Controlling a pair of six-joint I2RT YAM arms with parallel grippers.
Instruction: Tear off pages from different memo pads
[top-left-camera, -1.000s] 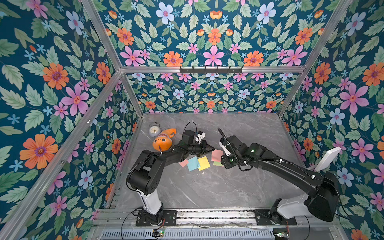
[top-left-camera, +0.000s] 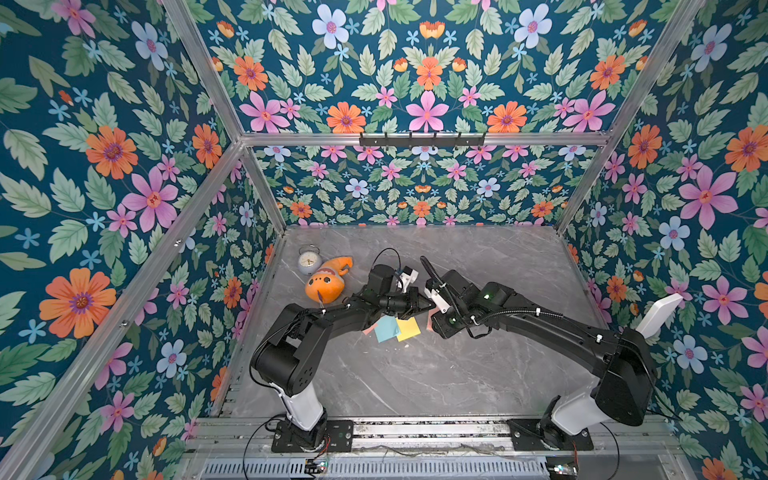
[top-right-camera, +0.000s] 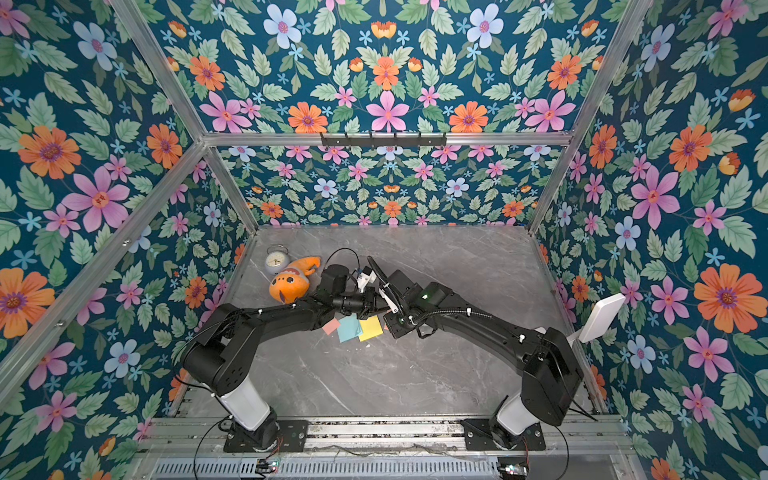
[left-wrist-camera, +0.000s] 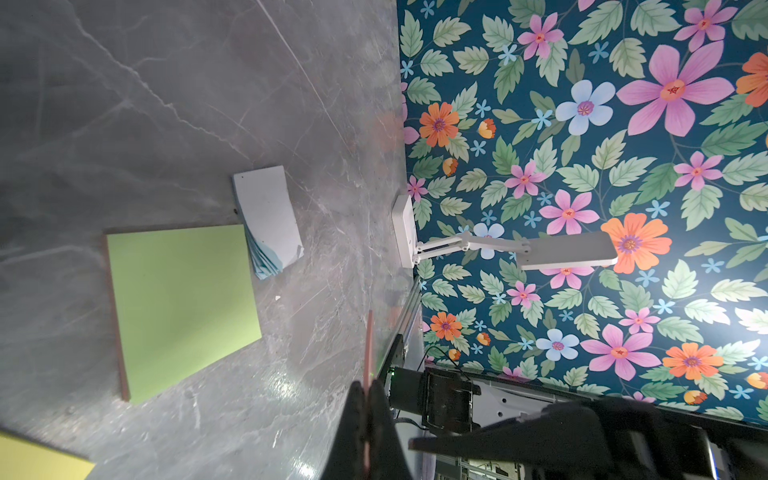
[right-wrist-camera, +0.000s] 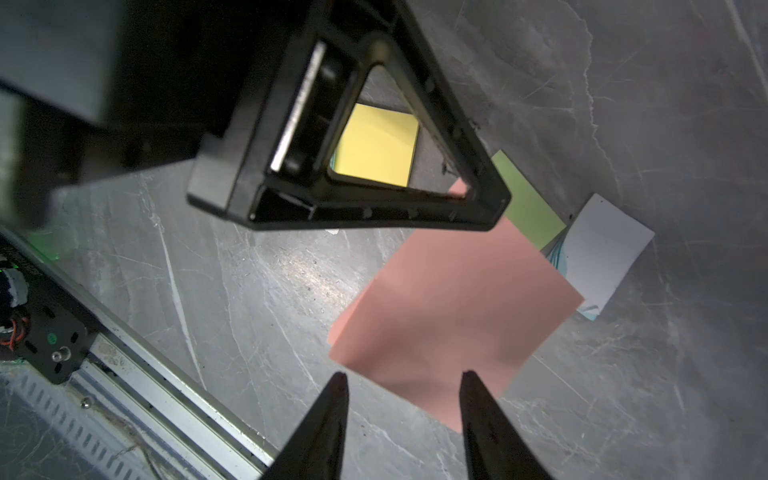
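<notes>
In the left wrist view my left gripper is shut on a thin pink sheet, seen edge-on between its fingertips. The sheet hangs above a green pad (left-wrist-camera: 180, 304). My right gripper stands open at the sheet's lower edge in the right wrist view; whether the sheet lies between its fingers is unclear. A yellow pad (right-wrist-camera: 376, 148) and blue paper (top-left-camera: 385, 328) lie beside them, with another pink paper partly hidden at left. A small white-topped pad with bluish sheets (left-wrist-camera: 266, 216) lies beside the green one.
An orange plush toy (top-left-camera: 324, 281) and a clock (top-left-camera: 309, 260) sit at the back left. A white lamp (left-wrist-camera: 564, 249) stands at the table's edge. The back right of the table is clear; both arms crowd the centre.
My right arm has moved left and upward in the top left view, towards the left gripper and over the pink sheet. My left gripper has shifted slightly right.
</notes>
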